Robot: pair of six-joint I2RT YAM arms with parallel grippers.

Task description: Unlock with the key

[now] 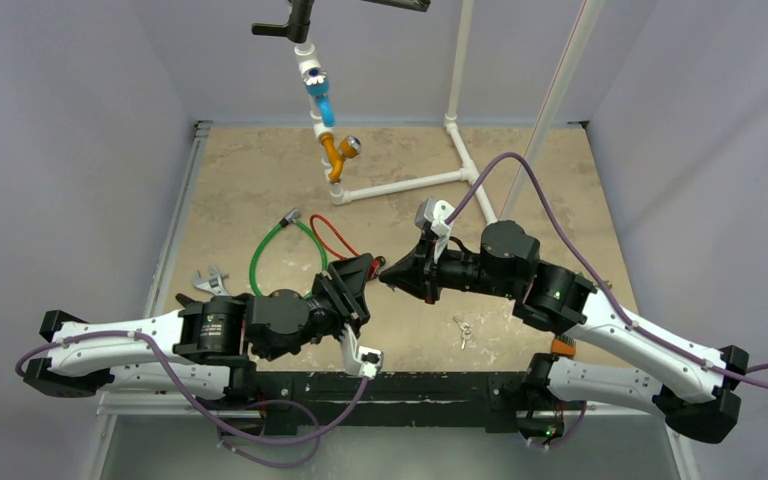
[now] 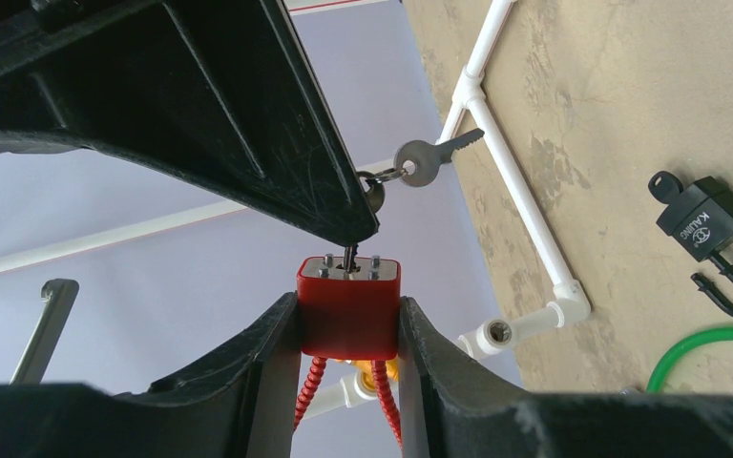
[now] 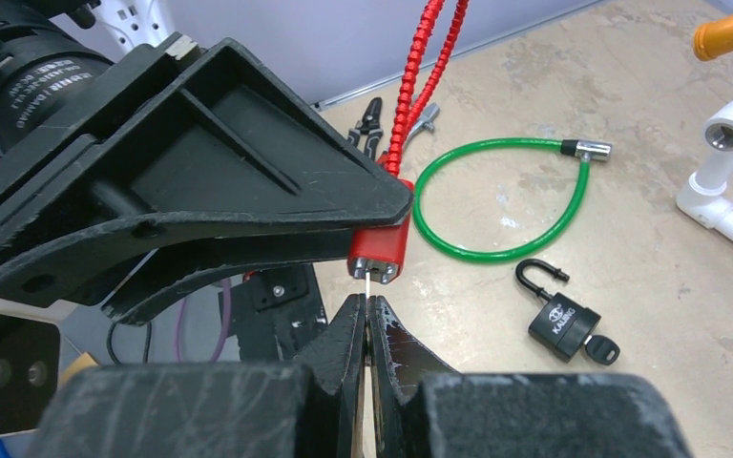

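My left gripper is shut on the red lock body (image 2: 349, 307), whose red beaded cable (image 2: 311, 386) hangs below. From the upper left of that view comes my right gripper, shut on a key. The thin key blade (image 3: 367, 284) reaches the lock's end face between the metal pins; its depth in the keyhole cannot be told. A second key (image 2: 425, 162) dangles from the same ring beside the right fingers (image 2: 329, 196). In the top view both grippers meet above the middle of the board, with the lock mostly hidden.
A black padlock (image 3: 565, 324) with its shackle open and a green cable lock (image 3: 496, 256) lie on the board below. Loose keys (image 1: 463, 332) rest to the right, a wrench (image 1: 211, 281) at the left. White pipes (image 1: 405, 187) stand behind.
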